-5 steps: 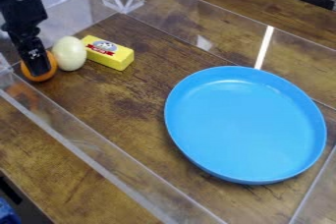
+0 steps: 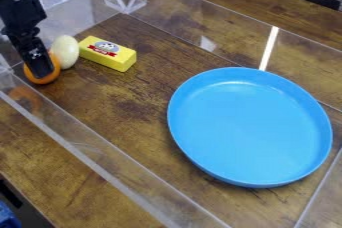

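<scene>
My black gripper (image 2: pixel 30 52) reaches in at the upper left, its lower end down at an orange round object (image 2: pixel 43 75) beside the clear wall. Whether its fingers are closed on that object cannot be told. A white egg-like object (image 2: pixel 66 50) sits just right of it, and a yellow box with a logo (image 2: pixel 115 58) lies further right. A large blue plate (image 2: pixel 249 127) fills much of the right side.
Clear plastic walls run along the left and cross the wooden surface (image 2: pixel 127 112). A white strip (image 2: pixel 269 48) stands at the upper right. The middle, between the box and the plate, is free.
The gripper has shifted very slightly around the orange object. The other things stay where they were, except the white egg-like object, which has shifted slightly left.
</scene>
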